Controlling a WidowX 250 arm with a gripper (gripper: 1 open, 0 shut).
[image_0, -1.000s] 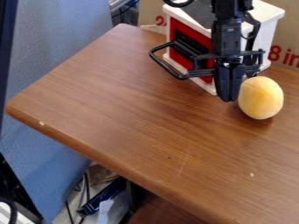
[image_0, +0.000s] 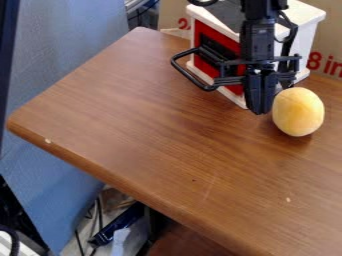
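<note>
My gripper (image_0: 261, 98) hangs low over the wooden table (image_0: 147, 140), its black fingertips near the tabletop at the right. Just right of them sits a pale yellow-orange round object (image_0: 298, 112), close to or touching the fingers; whether it touches, and whether the fingers are open or shut, I cannot tell. Behind the gripper stands a white and red box (image_0: 227, 61) with a black bar handle, partly hidden by the arm.
A cardboard box (image_0: 325, 55) stands behind at the right. The left and front of the table are clear. Beyond its left edge are blue padding (image_0: 54, 180) and some cables.
</note>
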